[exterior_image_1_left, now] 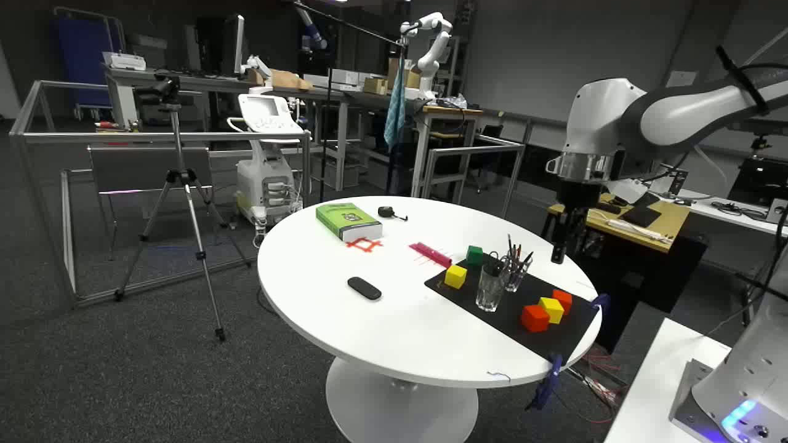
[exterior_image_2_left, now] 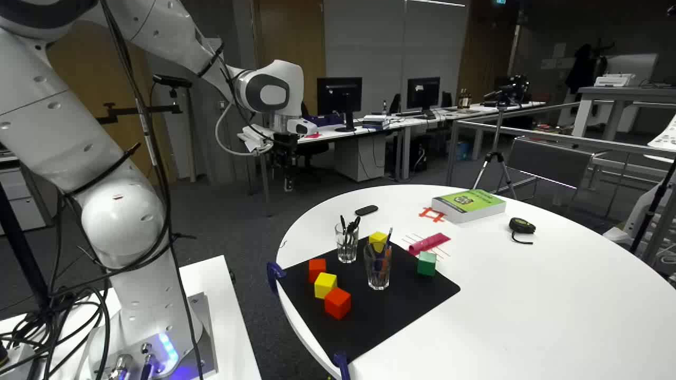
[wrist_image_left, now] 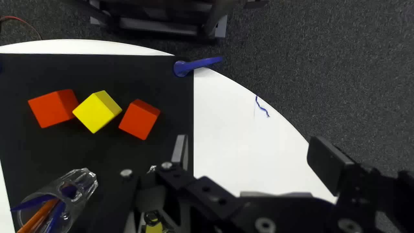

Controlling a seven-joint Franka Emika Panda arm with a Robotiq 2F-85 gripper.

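Note:
Seen from the wrist, my gripper stands open above the white table's edge, its fingers wide apart and nothing between them. In the second exterior view the gripper (exterior_image_2_left: 289,182) hangs in the air, clear of the table. Two red cubes (wrist_image_left: 140,119) and a yellow cube (wrist_image_left: 97,112) sit in a row on the black mat (exterior_image_2_left: 405,310). Elsewhere on the mat are a second yellow cube (exterior_image_1_left: 455,276), a green cube (exterior_image_2_left: 427,263), a glass holding pens (exterior_image_2_left: 378,269) and a glass with dark items (exterior_image_2_left: 346,244).
A green book (exterior_image_1_left: 349,221), a tape measure (exterior_image_2_left: 521,226), a dark remote-like object (exterior_image_1_left: 364,288) and a magenta strip (exterior_image_1_left: 430,254) lie on the white table (exterior_image_1_left: 317,258). Blue clamps (wrist_image_left: 198,65) grip the table's edge at the mat. The table's far side has free room.

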